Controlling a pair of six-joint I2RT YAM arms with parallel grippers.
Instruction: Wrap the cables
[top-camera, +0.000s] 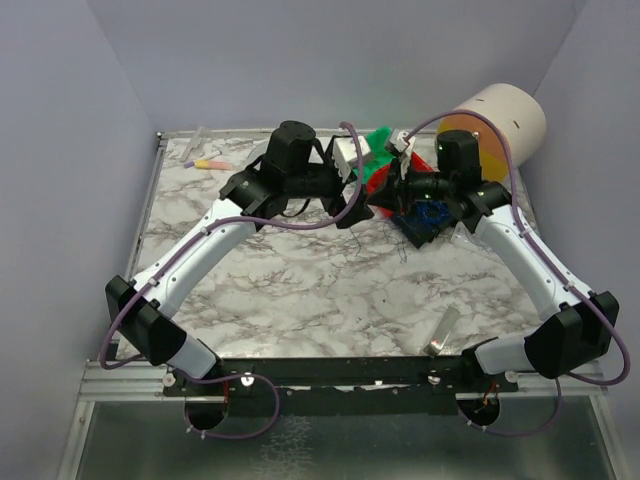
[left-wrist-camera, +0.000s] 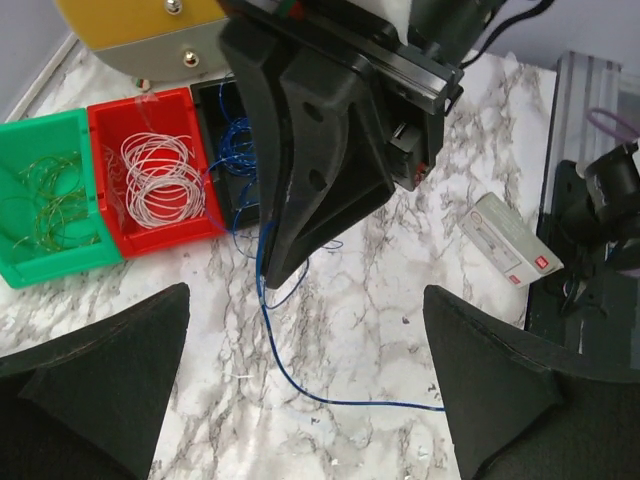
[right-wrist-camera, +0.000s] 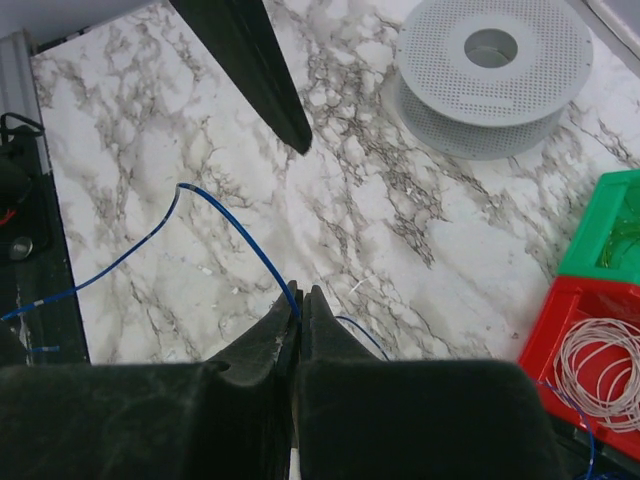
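My right gripper is shut on a thin blue cable (right-wrist-camera: 232, 219), which comes out at its fingertips. In the left wrist view the cable (left-wrist-camera: 275, 350) hangs from the right fingertips and curves across, passing behind one finger (left-wrist-camera: 515, 395) of my left gripper. That left gripper stands open close below the right one, its fingers on either side of the cable with nothing clamped. More blue cable (left-wrist-camera: 236, 150) lies coiled in the black bin (left-wrist-camera: 212, 110). From above, the left gripper (top-camera: 352, 210) and right gripper (top-camera: 386, 198) nearly meet over the table.
Beside the black bin are a red bin (left-wrist-camera: 115, 215) with white cable and a green bin (left-wrist-camera: 30, 260) with green cable. A white spool (right-wrist-camera: 490, 90) stands behind. A small box (left-wrist-camera: 508, 238) lies near the front edge. Marble is clear in the middle.
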